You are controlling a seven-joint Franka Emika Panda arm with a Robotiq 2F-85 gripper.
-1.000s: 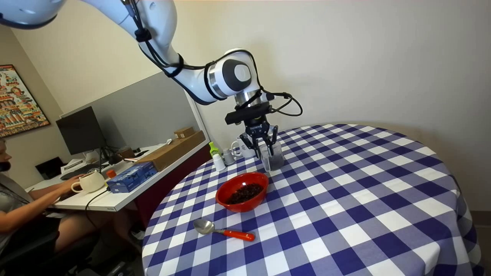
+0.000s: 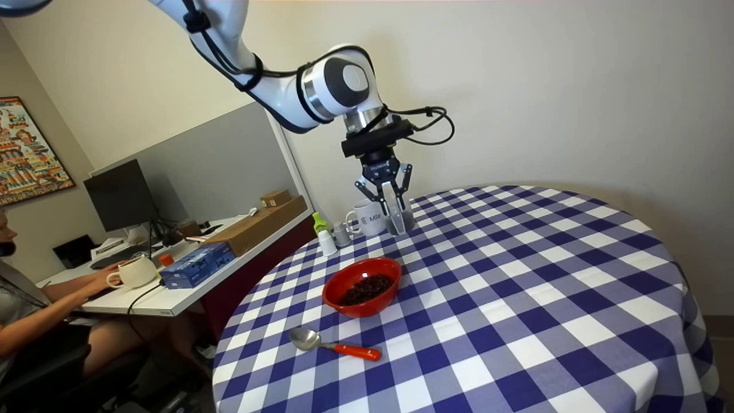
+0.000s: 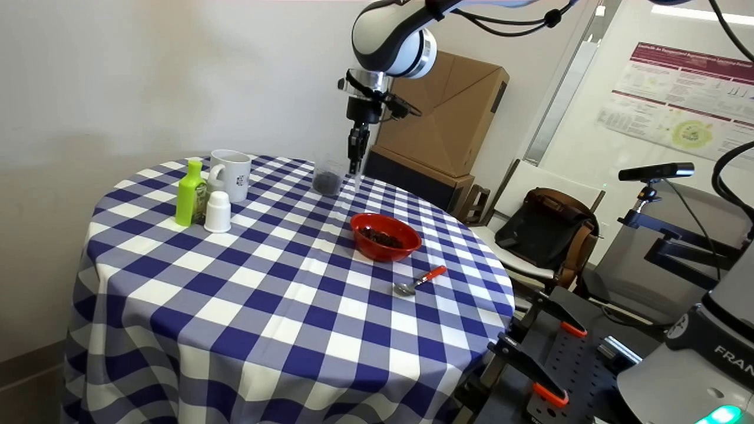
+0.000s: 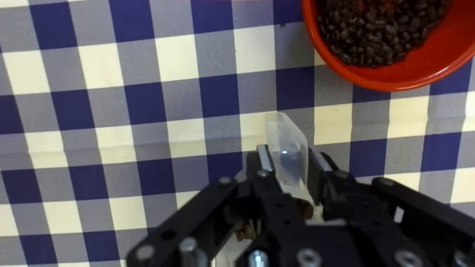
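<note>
A clear plastic container (image 3: 327, 182) with dark beans in its bottom hangs at the far side of the table. My gripper (image 2: 394, 187) is shut on its handle. From above, in the wrist view, a translucent handle (image 4: 289, 155) stands between the two fingers, and some brown beans show below it, partly covered by the gripper. A red bowl (image 2: 362, 287) holding dark coffee beans rests on the table, nearer the front than the container. In the wrist view the bowl (image 4: 414, 75) lies at the upper right, apart from the gripper.
A spoon with a red handle (image 2: 356, 351) lies in front of the bowl. A white mug (image 3: 231, 174), a green bottle (image 3: 189, 194) and a white shaker (image 3: 217, 212) stand grouped together at the table's side. Much of the checkered cloth (image 2: 550, 289) is bare.
My gripper has risen and shifted slightly left in exterior view 1, and the clear container has moved up with it. The bowl and spoon have stayed in place.
</note>
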